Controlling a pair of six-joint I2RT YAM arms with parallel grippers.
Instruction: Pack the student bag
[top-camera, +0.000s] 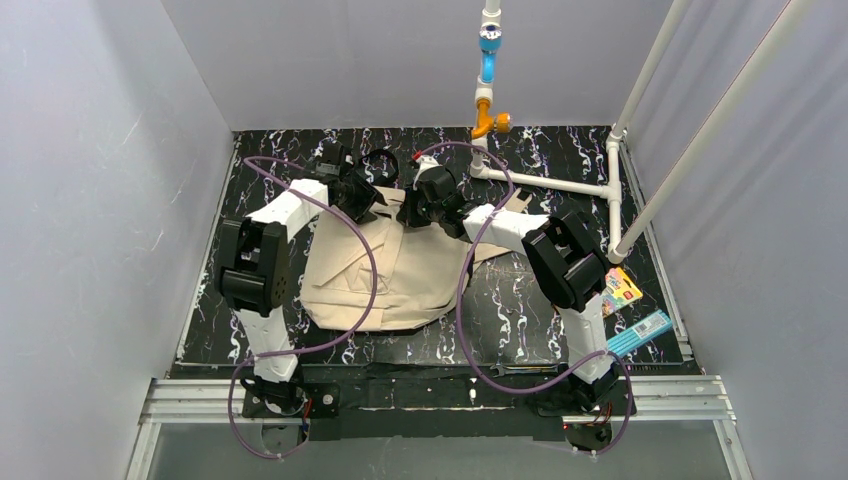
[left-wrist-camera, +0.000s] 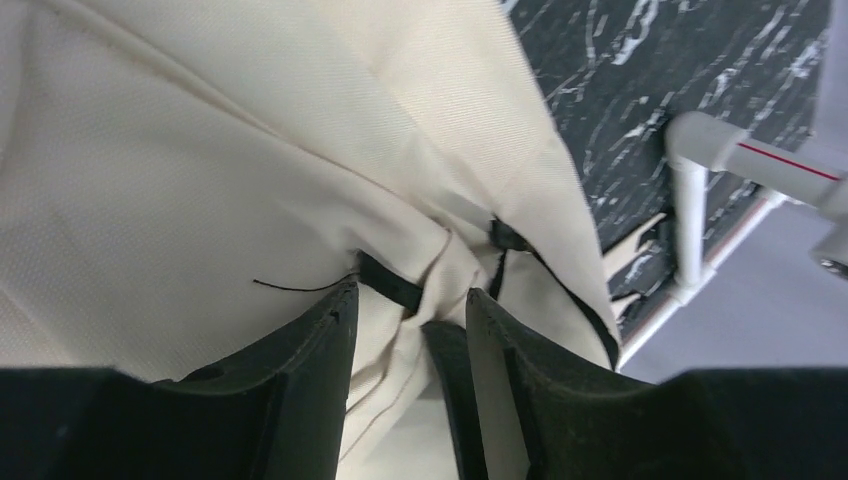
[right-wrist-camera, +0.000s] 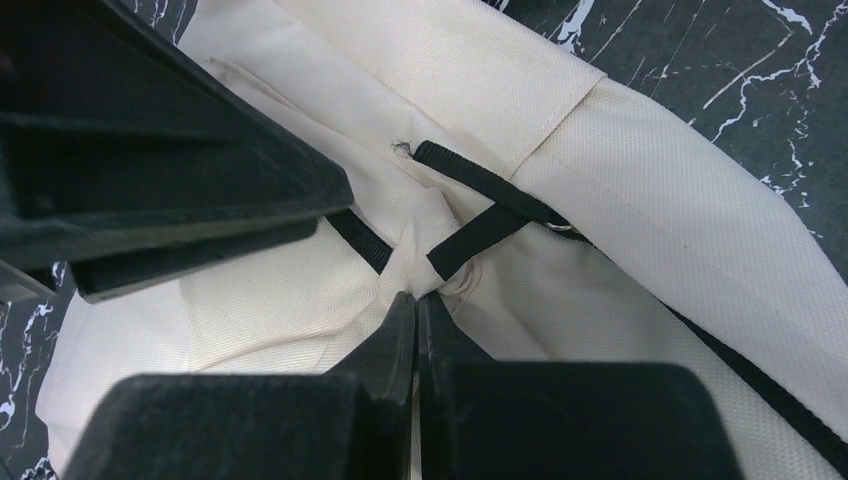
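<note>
A cream cloth bag (top-camera: 345, 310) lies on the black marbled table. My right gripper (top-camera: 403, 218) is shut on a fold of the bag's fabric, close to a short black tab (right-wrist-camera: 475, 240), as the right wrist view shows. Over the upper part of the bag, my left gripper (top-camera: 380, 207) stands part open beside it. In the left wrist view, another black tab (left-wrist-camera: 390, 282) shows in the gap between the left fingers; I cannot tell whether they touch it. The right gripper's dark finger (left-wrist-camera: 455, 380) appears close by there.
At the right edge lie a colourful booklet (top-camera: 620, 290) and a blue packet (top-camera: 640, 333). White pipes (top-camera: 545, 182) stand behind and to the right. A black strap (top-camera: 385, 157) loops behind the bag. Bare table shows right of the bag.
</note>
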